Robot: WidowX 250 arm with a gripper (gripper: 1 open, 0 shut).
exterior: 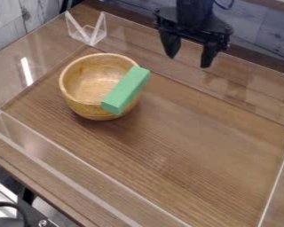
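A black gripper [187,44] hangs at the top centre of the wooden tray floor, its two fingers pointing down and standing apart with nothing visible between them. It is behind and to the right of a round tan bowl [79,73]. A mint-green oblong block [127,90] leans across the right side of the bowl, its lower end toward the viewer.
Clear plastic pieces stand in the back-left corner [88,28] and at the left edge. The tray's walls [26,35] run along the sides. The middle and right of the wooden floor [192,151] are clear. A dark cable lies at the lower left.
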